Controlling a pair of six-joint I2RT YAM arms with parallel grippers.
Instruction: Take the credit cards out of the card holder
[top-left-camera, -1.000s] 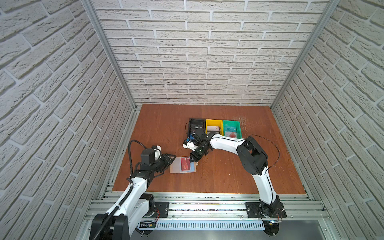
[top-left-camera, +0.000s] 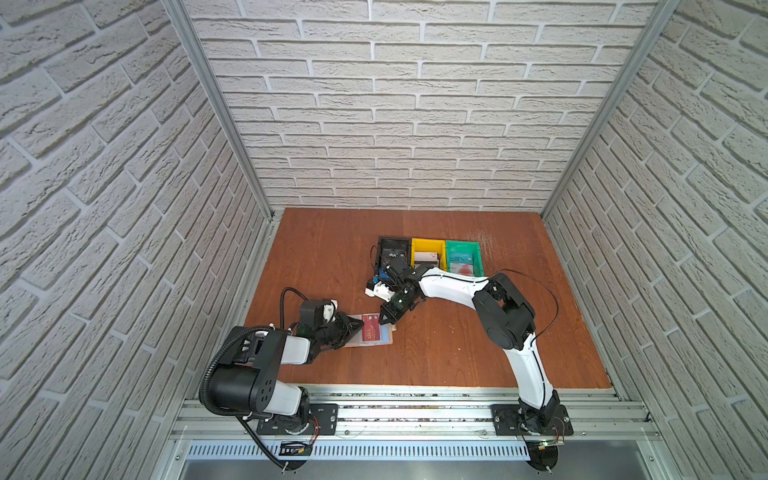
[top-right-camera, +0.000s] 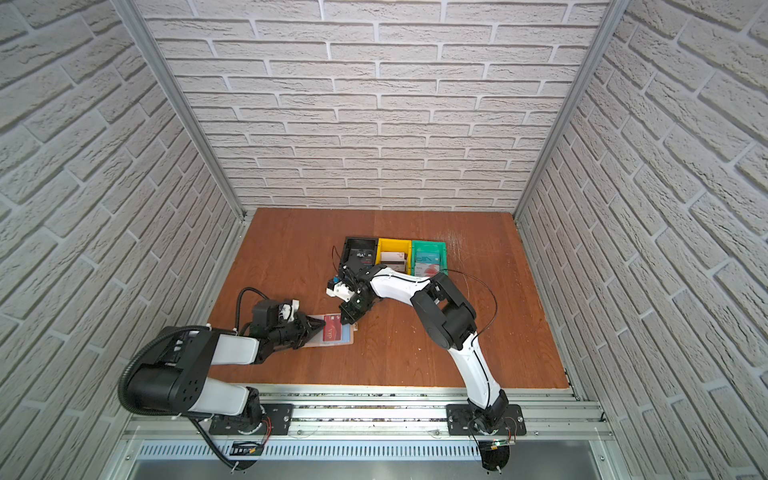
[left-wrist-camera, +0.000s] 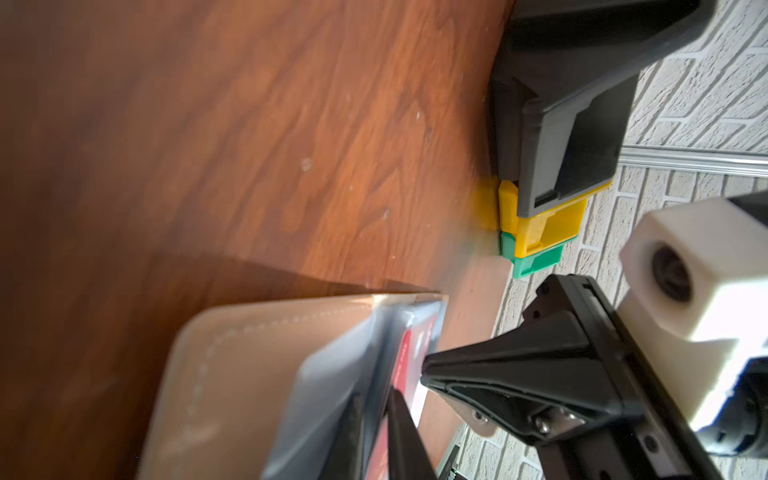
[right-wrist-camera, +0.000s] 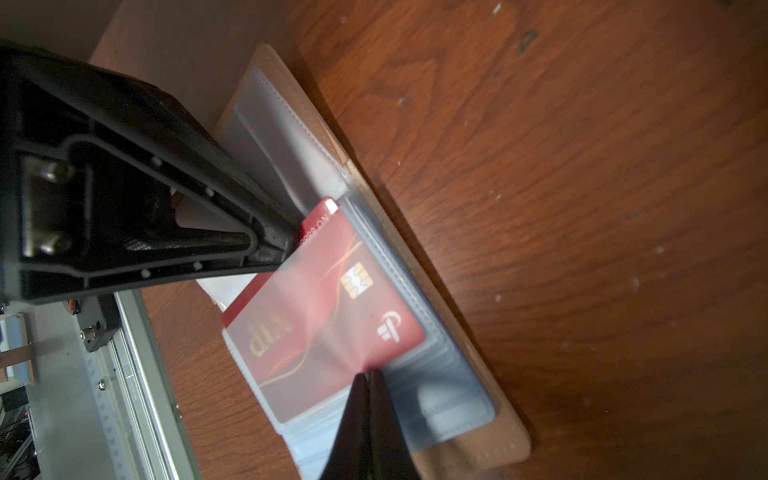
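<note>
An open card holder with clear sleeves lies at the front left of the table, a red VIP card in a sleeve with its bare edge sticking out. My left gripper has its fingertips at that card's upper edge; in the left wrist view they are blurred against the sleeves, and their gap is unclear. My right gripper is shut, its tips pressed on the sleeve just beside the VIP card.
Black, yellow and green bins holding items stand at the back, behind my right arm. The right side of the table is bare.
My left gripper and arm have moved rightward onto the card holder, reaching the red card's edge. My right arm and the holder look unchanged.
</note>
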